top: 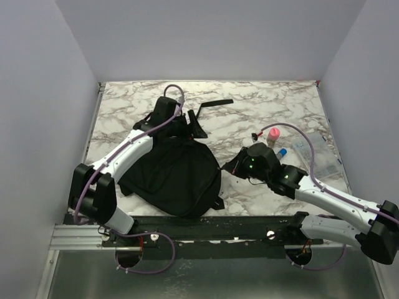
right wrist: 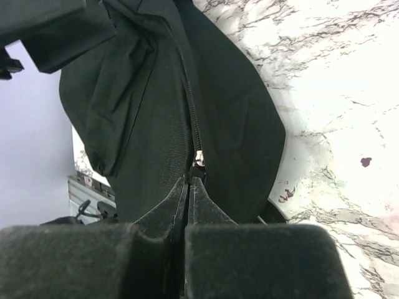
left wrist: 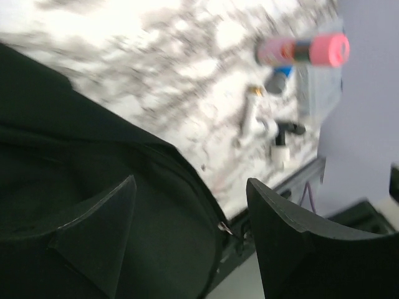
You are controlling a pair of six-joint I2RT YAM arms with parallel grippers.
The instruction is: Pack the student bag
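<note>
A black fabric bag lies spread over the left and front of the marble table, straps reaching back. Above its upper part my left gripper stands open, nothing held; in the left wrist view it frames dark cloth. My right gripper is shut at the bag's right edge, fingertips at the zipper pull; whether the pull or cloth is pinched between them is hard to tell.
A pink-capped bottle, a blue item and a clear case lie at the right, partly behind my right arm. The back of the table is mostly clear.
</note>
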